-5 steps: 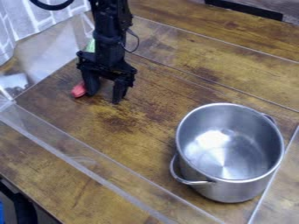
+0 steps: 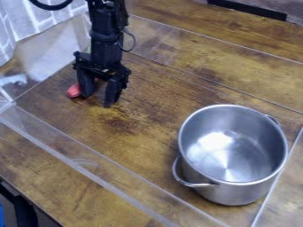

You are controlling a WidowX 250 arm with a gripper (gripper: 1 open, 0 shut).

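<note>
My black gripper [image 2: 97,89] is low over the wooden board at the upper left, its fingers down near the surface. A small red object [image 2: 74,90] lies at its left side, partly hidden by the gripper. Whether the fingers are open or closed on anything is too dark to tell.
A large steel pot [image 2: 231,151] with side handles stands at the right front. Clear plastic walls edge the work area. The middle of the wooden surface [image 2: 142,133] is bare.
The gripper has shifted very slightly to the left; the pot has not moved.
</note>
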